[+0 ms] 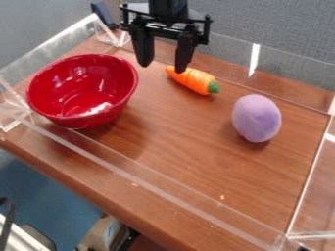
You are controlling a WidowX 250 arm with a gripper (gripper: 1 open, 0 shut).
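My black gripper (pixel 164 61) hangs at the top centre, open, its two fingers pointing down with nothing seen between them. It is above and a little left of an orange carrot with a green top (pixel 193 79), which lies on the wooden table. An empty red bowl (pixel 81 90) sits at the left. A purple egg-shaped object (pixel 257 119) rests at the right.
Clear plastic walls edge the wooden table (pixel 183 172), with a grey padded backdrop behind. The middle and front of the table are bare.
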